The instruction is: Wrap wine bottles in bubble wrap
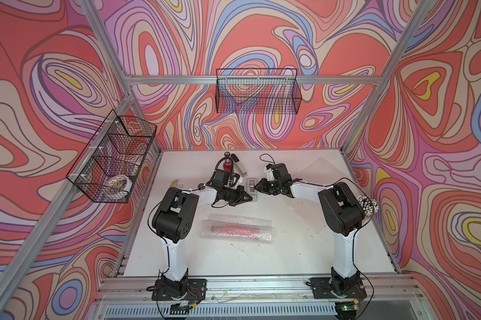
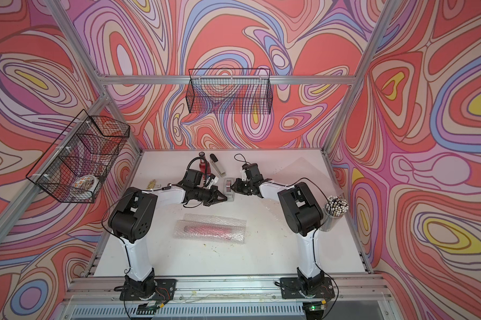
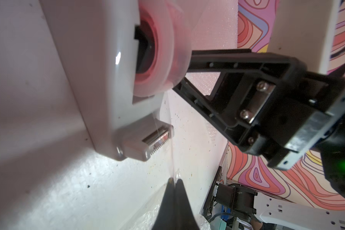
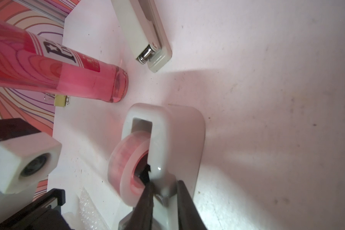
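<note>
A white tape dispenser (image 3: 103,88) stands on the table, its clear roll (image 3: 176,49) facing sideways. My left gripper is shut on the free end of the tape, and a thin clear strip (image 3: 172,149) runs from the cutter edge to its fingertips. On the dispenser's other end, my right gripper has its fingers pressed around the side wall. Nearer the front, a bottle with pink contents lies under bubble wrap (image 1: 236,231). Another pink bottle (image 4: 84,78) stands upright behind the left arm.
A stapler (image 4: 141,30) lies beside the upright bottle. There is a yellow binder clip (image 1: 174,183) toward the left edge, and a cup of cotton swabs (image 2: 336,206) at the right. Bare table (image 1: 299,250) extends right of the wrapped bottle.
</note>
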